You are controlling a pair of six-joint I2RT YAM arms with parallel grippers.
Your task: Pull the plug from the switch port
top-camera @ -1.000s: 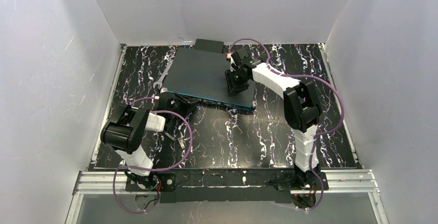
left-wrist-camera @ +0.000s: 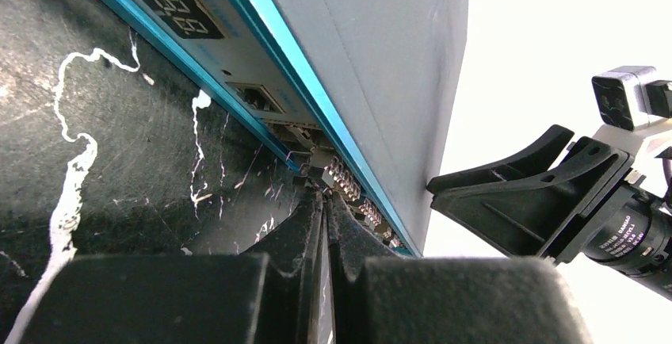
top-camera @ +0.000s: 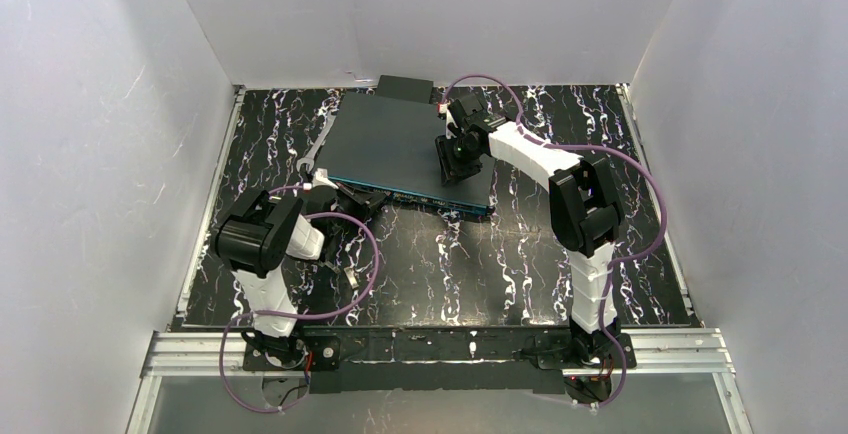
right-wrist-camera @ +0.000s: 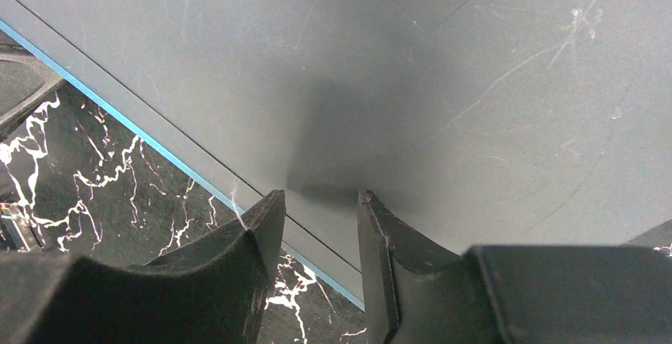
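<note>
The switch (top-camera: 395,139) is a flat dark box with a blue-edged front, where ports (left-wrist-camera: 178,7) show in the left wrist view. My left gripper is shut at the row of ports, its tips by small metal-and-dark parts there; no plug sits between them. My right gripper is part open above the switch's top near the front edge, nothing between its fingers; it also shows at the right of the left wrist view.
Small loose pieces (top-camera: 352,279) lie on the black marble table left of centre in front. The table is clear in front of the switch's right half. Grey walls enclose the sides and back.
The left arm has shifted slightly to the right over the last second, while its gripper stays at the switch's front. Its fingers have just closed at the row of ports and missed the plug, with nothing caught between them. The right arm and the switch have not visibly moved.
</note>
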